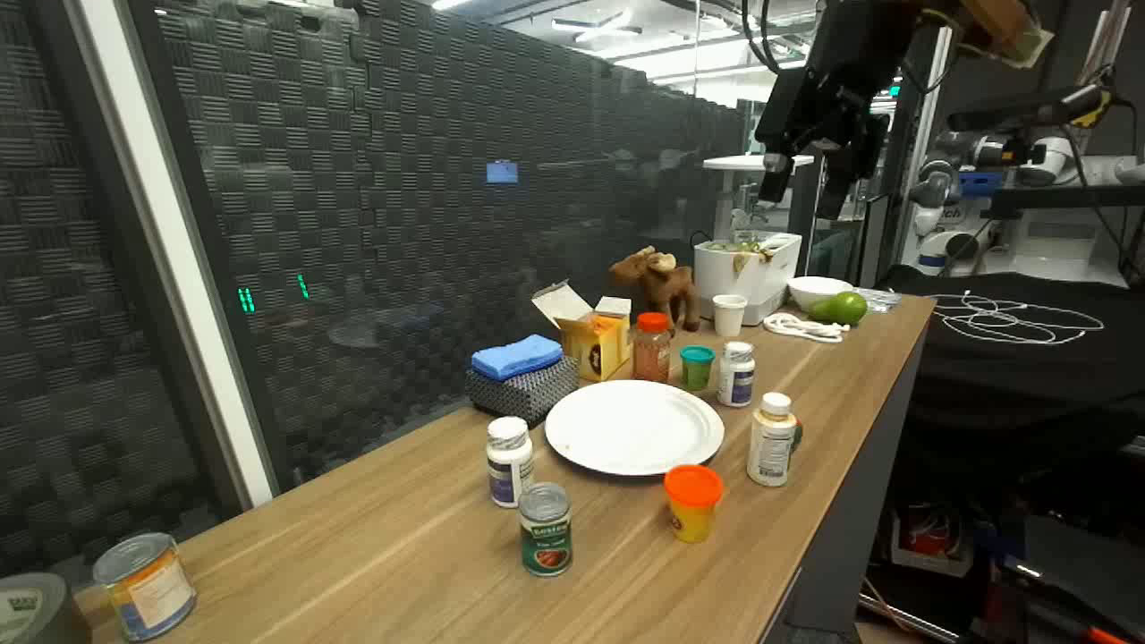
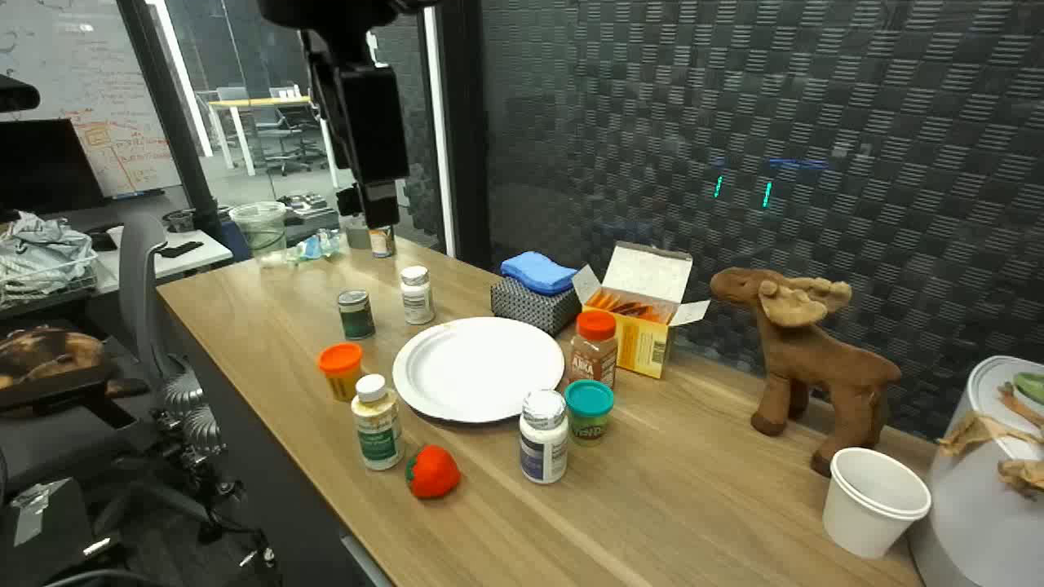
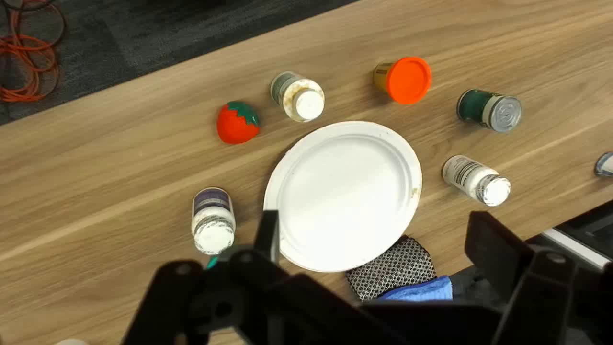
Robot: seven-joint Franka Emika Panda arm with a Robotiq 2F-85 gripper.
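My gripper is open and empty, its two dark fingers wide apart in the wrist view. It hangs high over the table, well clear of everything; exterior view 1 shows the gripper [image 1: 802,195] at the upper right. Below it lies an empty white plate [image 3: 347,195]. Around the plate stand a purple-labelled white bottle [image 3: 212,221], a green-labelled bottle [image 3: 297,97], an orange-lidded tub [image 3: 405,79], a green can [image 3: 489,109] and another white bottle [image 3: 477,180]. A red strawberry-like toy [image 2: 432,471] with a green top rests near the table's front edge.
Behind the plate are a patterned box [image 2: 535,305] with a blue cloth [image 2: 538,272], a red-lidded jar [image 2: 593,350], a teal-lidded tub [image 2: 589,411] and an open yellow box [image 2: 641,337]. A toy moose [image 2: 812,362] and white cups [image 2: 873,504] stand farther along.
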